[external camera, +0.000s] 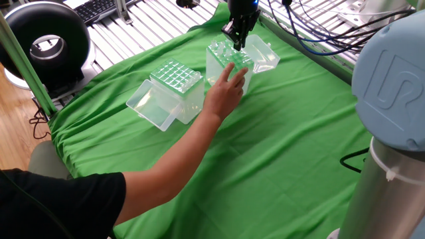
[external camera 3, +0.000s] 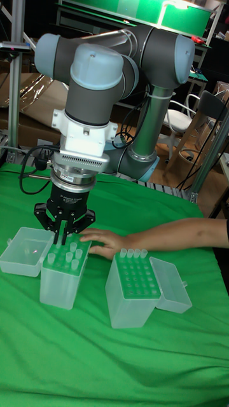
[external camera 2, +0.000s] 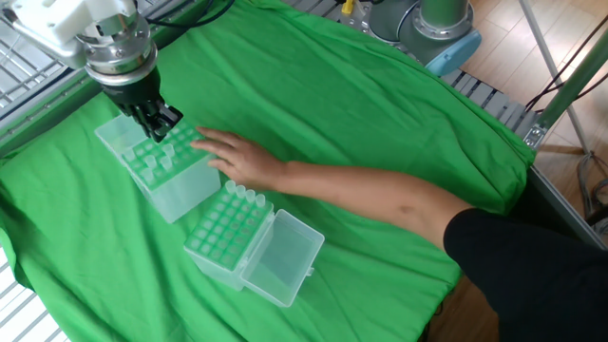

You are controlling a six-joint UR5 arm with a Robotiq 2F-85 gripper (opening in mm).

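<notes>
My gripper [external camera 3: 62, 240], black, points down over the far part of a translucent box [external camera 3: 58, 290] with a green hole grid. Its fingertips are close together, just above or at the grid; whether they touch or hold anything cannot be made out. Several clear tubes [external camera 3: 51, 259] stand upright in this grid in front of the fingers. A second translucent box [external camera 3: 128, 308] with a green grid stands apart from it, holding a row of clear tubes [external camera 3: 133, 253] along its far edge. Both boxes have their lids open.
A person's hand [external camera 2: 237, 160] rests against the edge of the box under my gripper, the forearm [external camera 2: 366, 183] reaching across the cloth. One open lid [external camera 3: 25, 252] lies beside that box, the other lid [external camera 3: 170, 285] beside the second box. Much of the green cloth [external camera: 279, 146] is bare.
</notes>
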